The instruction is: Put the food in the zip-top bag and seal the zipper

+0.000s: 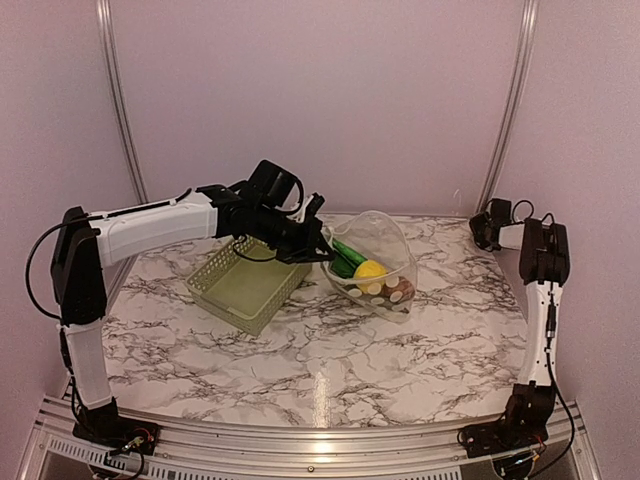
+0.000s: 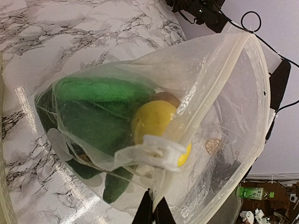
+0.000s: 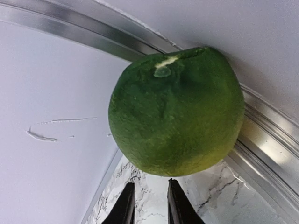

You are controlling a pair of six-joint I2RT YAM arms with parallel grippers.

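A clear zip top bag stands open on the table, its mouth tilted up. Inside lie a yellow round food, a green long one and several others toward the bottom. My left gripper is shut on the edge of the bag's mouth, close to the white slider. Far off in the back right corner, my right gripper faces a green round fruit. Its fingers are parted, with the fruit beyond their tips and nothing between them. From above, that fruit is hidden.
An empty pale green basket sits left of the bag, beneath my left arm. The metal rails and walls of the corner close in around the green fruit. Bare marble lies in front of the bag and to its right.
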